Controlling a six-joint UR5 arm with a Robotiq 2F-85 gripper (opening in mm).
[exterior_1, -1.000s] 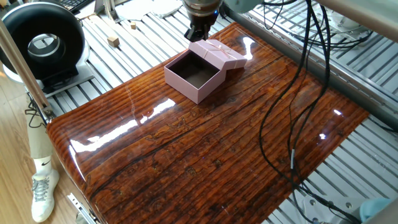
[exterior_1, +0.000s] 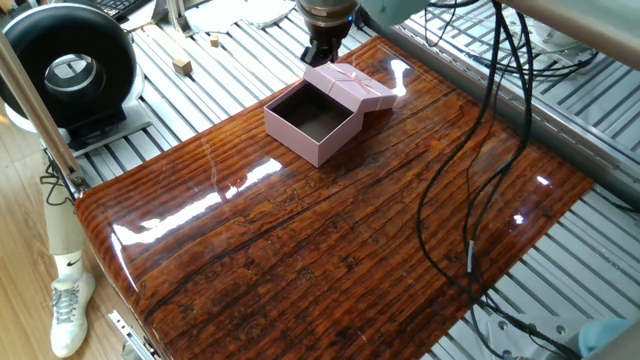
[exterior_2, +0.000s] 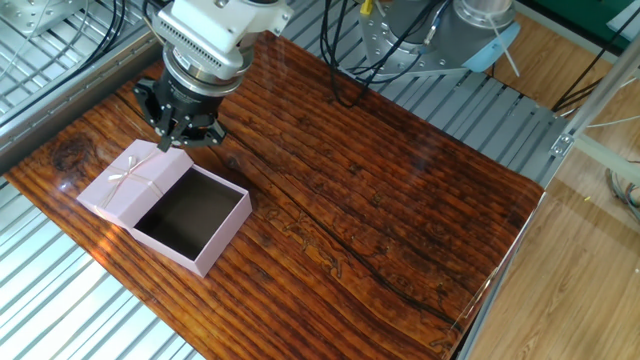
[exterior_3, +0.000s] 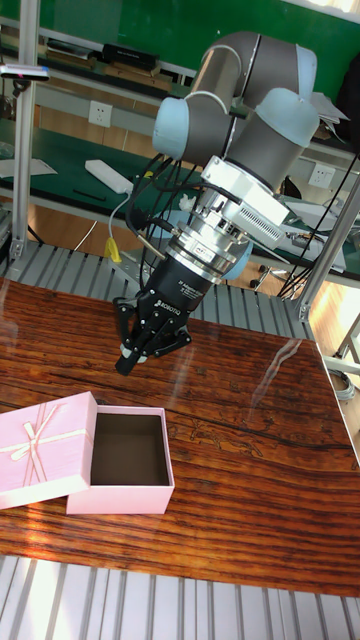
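A pink box (exterior_1: 318, 148) with a dark, empty-looking inside stands on the glossy brown wooden tabletop (exterior_1: 290, 260). Its pink lid (exterior_2: 115, 190), tied with a pale ribbon bow, leans tilted across one side of the box, leaving much of the inside uncovered. My black gripper (exterior_3: 128, 363) points downward above the table, behind the box in the third exterior view. Its fingertips are together, and nothing shows between them. In the second exterior view the gripper (exterior_2: 168, 138) appears just past the edge of the lid, and a clear gap to the box (exterior_3: 122, 499) shows in the third.
Black cables (exterior_1: 470, 190) hang over the right side of the table in the first exterior view. Small wooden blocks (exterior_1: 182, 67) lie on the slatted metal surface beyond the table. Most of the tabletop is bare.
My gripper has shifted very slightly to the right in the first exterior view. The box and its lid have stayed in place.
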